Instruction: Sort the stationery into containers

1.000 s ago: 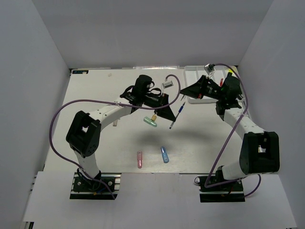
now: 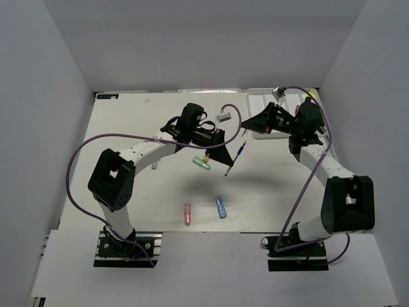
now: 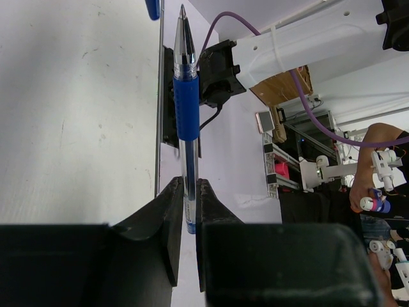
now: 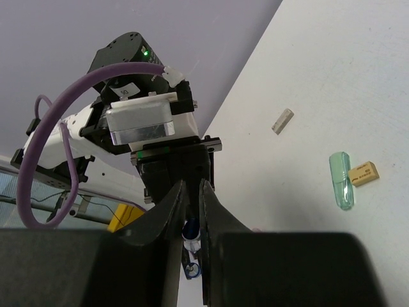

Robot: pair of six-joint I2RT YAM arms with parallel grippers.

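In the top view my left gripper is shut on a slim clear pen with a blue grip. The left wrist view shows this pen uncapped, its metal tip pointing up and away from the fingers. Just beyond that tip is my right gripper, shut. Between its fingers in the right wrist view shows a small dark-blue and clear piece, which looks like a pen cap; the fingers hide much of it. A small gap appears between pen tip and right gripper.
A white compartment tray stands at the back right, partly under the right arm. Lying on the table are a green piece, a tan block, a grey block, a pink piece and a blue piece. The table's left side is mostly clear.
My left gripper and its pen have shifted slightly toward the front left, away from the right gripper. The right arm has barely moved, and the table pieces lie as before.
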